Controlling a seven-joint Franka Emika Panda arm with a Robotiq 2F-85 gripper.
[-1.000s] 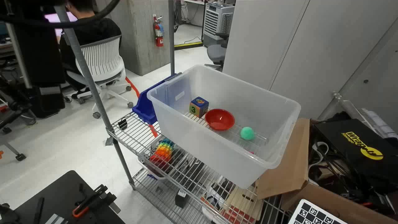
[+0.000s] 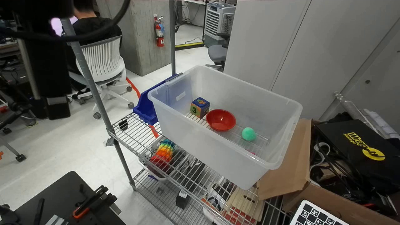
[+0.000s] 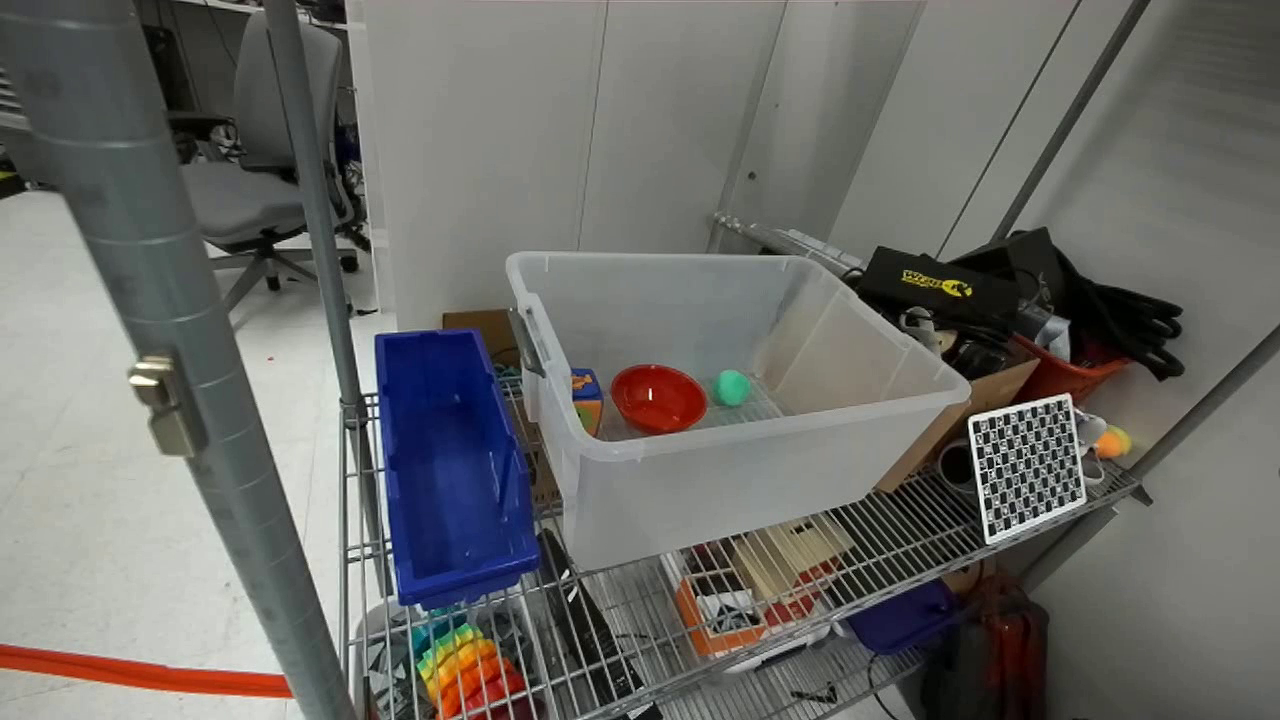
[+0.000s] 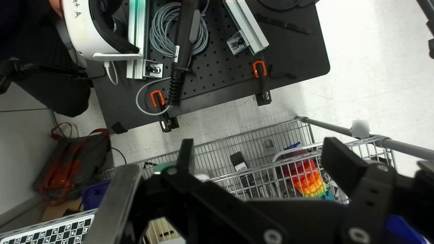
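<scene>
A clear plastic bin [image 2: 225, 159] stands on the wire shelf. Inside it a number cube [image 2: 200, 107], a red bowl [image 2: 221, 120] and a green ball [image 2: 248, 133] lie in a row, and a small pinkish bit shows through the near wall. The same bowl [image 3: 659, 400] and ball [image 3: 732, 388] appear in exterior view 2, where the bin's wall partly hides the cube [image 3: 587, 400]. In the wrist view my gripper is open, its dark fingers [image 4: 186, 155] wide apart with nothing between them. Part of my dark arm [image 2: 54, 75] hangs at upper left, away from the bin.
A blue tray [image 3: 453, 480] sits left of the bin; a cardboard box [image 2: 287, 161] of cables is at its right. Metal shelf posts [image 2: 90, 82] rise at the left. Below the gripper's view are a black table [image 4: 215, 81] and the lower wire shelf with a rainbow toy [image 4: 307, 179].
The dark arm part at upper left in exterior view 1 has shifted slightly right and down. The bin and its contents have not moved.
</scene>
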